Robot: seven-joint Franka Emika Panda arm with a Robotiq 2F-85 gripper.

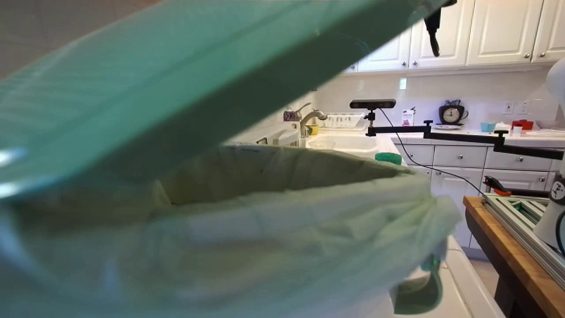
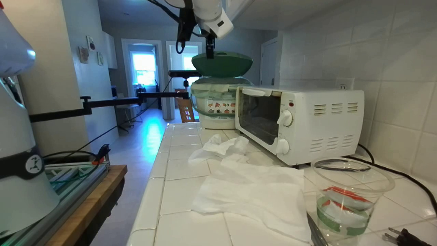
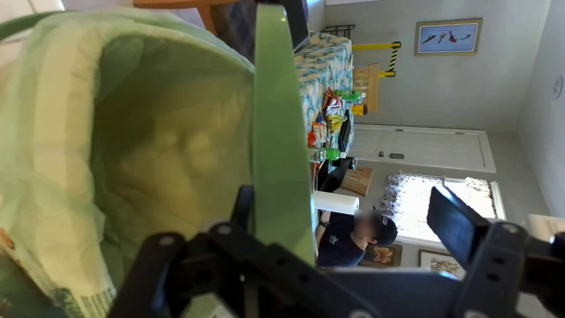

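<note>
The bin's green lid (image 1: pixel 212 95) is tilted up, leaving a gap over the opening. A pale liner bag (image 1: pixel 318 233) folds over the bin's rim. From the far side, the lid (image 2: pixel 223 65) stands above the white bin (image 2: pixel 215 119), with my gripper (image 2: pixel 210 48) at its front edge. In the wrist view my gripper is open, its fingers wide apart. The lid's edge (image 3: pixel 280 132) runs between them, close to the left finger (image 3: pixel 243 206), which is on the side of the bin's opening; contact cannot be made out. The liner's inside (image 3: pixel 175 143) looks empty but is blurred.
A white toaster oven (image 2: pixel 303 123) stands right beside the bin. Crumpled paper towels (image 2: pixel 254 192) and a clear cup (image 2: pixel 352 201) lie along the tiled counter. A camera on a black arm (image 1: pixel 461 137) reaches out near the bin. Farther off is a person (image 3: pixel 339 241).
</note>
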